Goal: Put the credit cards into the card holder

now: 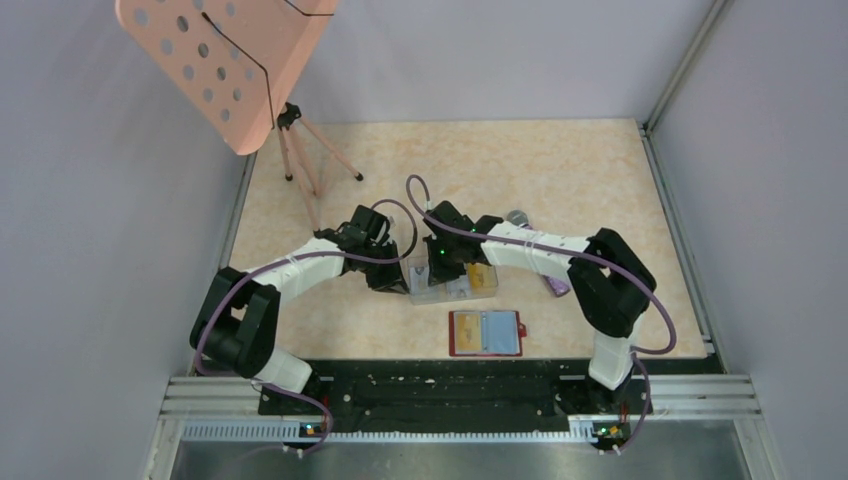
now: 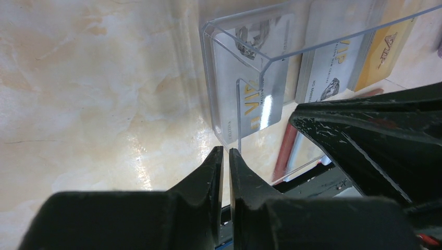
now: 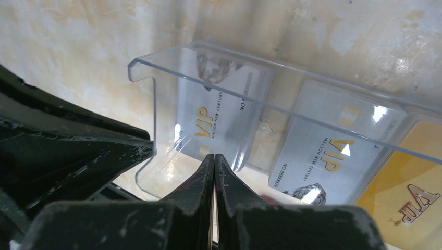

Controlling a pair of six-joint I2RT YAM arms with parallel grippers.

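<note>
A clear box [image 1: 440, 292] lies flat in the middle of the table. It holds a leftmost silver VIP stack [image 3: 216, 120], a second silver stack [image 3: 323, 156] and gold cards [image 3: 412, 195]. My right gripper is over the leftmost stack's near edge, fingers together, nothing between them; the stack lies outside. My left gripper is by the box's left end, its fingers a narrow slit apart, and no card shows in it. The red card holder [image 1: 451, 335] lies open in front of the box, with a gold card and a pale blue side.
A purple object [image 1: 557, 287] and a grey round one [image 1: 517, 217] lie right of the box, partly behind the right arm. A pinkish tripod [image 1: 300, 165] stands at the back left. Bare table [image 1: 440, 150] stretches behind both arms.
</note>
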